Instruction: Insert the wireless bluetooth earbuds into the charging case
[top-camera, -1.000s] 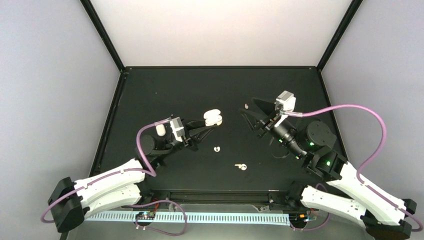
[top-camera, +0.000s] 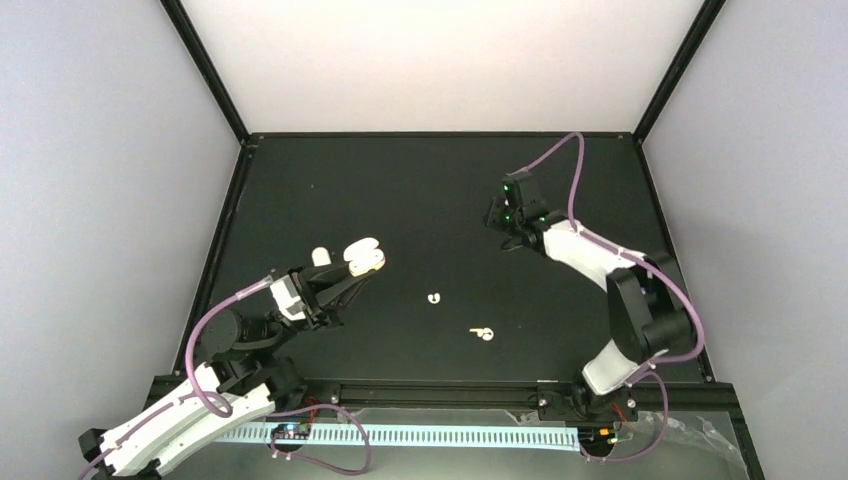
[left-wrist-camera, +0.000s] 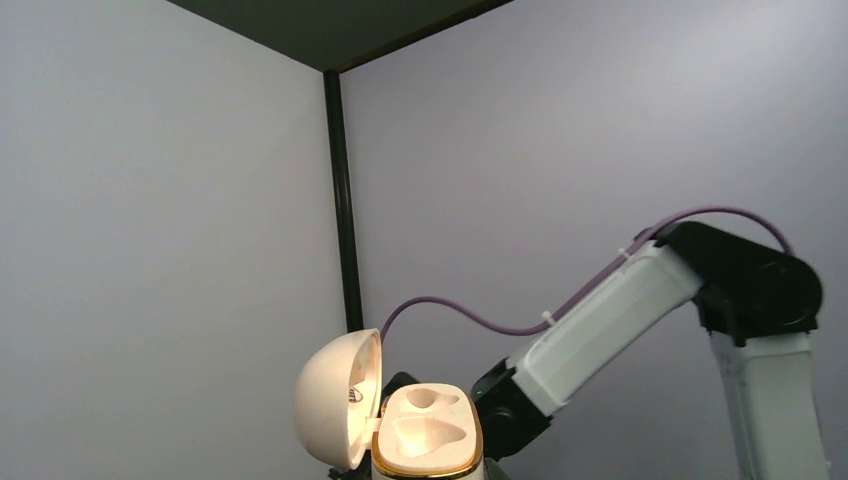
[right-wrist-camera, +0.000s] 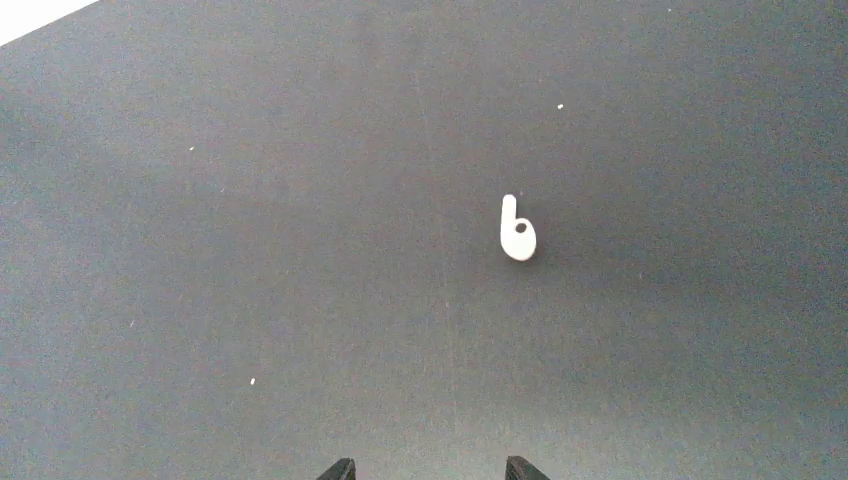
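Note:
My left gripper (top-camera: 355, 280) is shut on the white charging case (top-camera: 366, 258), which is held up with its lid open; in the left wrist view the case (left-wrist-camera: 425, 430) shows two empty slots. Small white pieces, apparently earbuds, lie on the black mat: one (top-camera: 434, 298) in the middle and another (top-camera: 482, 333) nearer the front. My right gripper (top-camera: 494, 215) is toward the back right, tilted down over the mat; in the right wrist view its fingertips (right-wrist-camera: 525, 470) stand apart at the bottom edge, with an earbud (right-wrist-camera: 517, 238) on the mat ahead of them.
The black mat (top-camera: 420, 180) is walled at the back and sides. A white object (top-camera: 321, 256) shows behind the left gripper. The back of the mat is clear.
The left gripper has moved left and toward the front with the case. The right gripper has moved down and toward the back, turning to point down over the back right.

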